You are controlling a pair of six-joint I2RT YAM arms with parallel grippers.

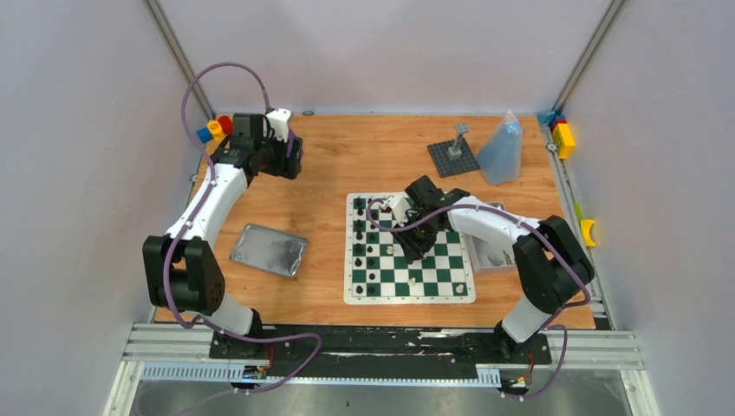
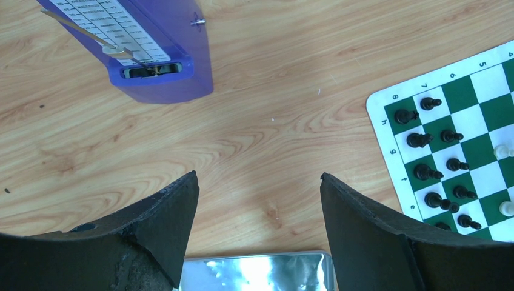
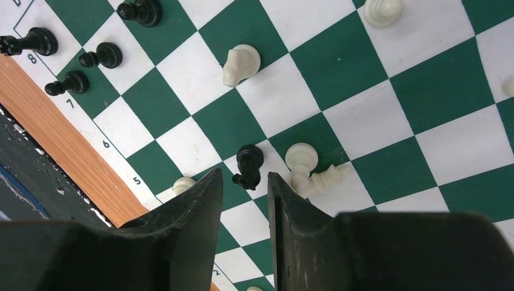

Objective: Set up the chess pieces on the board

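Note:
The chessboard holds rows of black pieces on its left side and scattered white pieces. My right gripper is low over the board, part open, around a black piece standing between or just beyond its fingertips; beside it are two white pieces, one lying on its side. A white knight stands further off. My left gripper hangs open over bare table at the back left, with the board at the right of its view and nothing between its fingers.
A metal tray lies left of the board. A grey box sits at its right, partly under my right arm. A dark stand and blue metronome are also in view. The table's middle back is clear.

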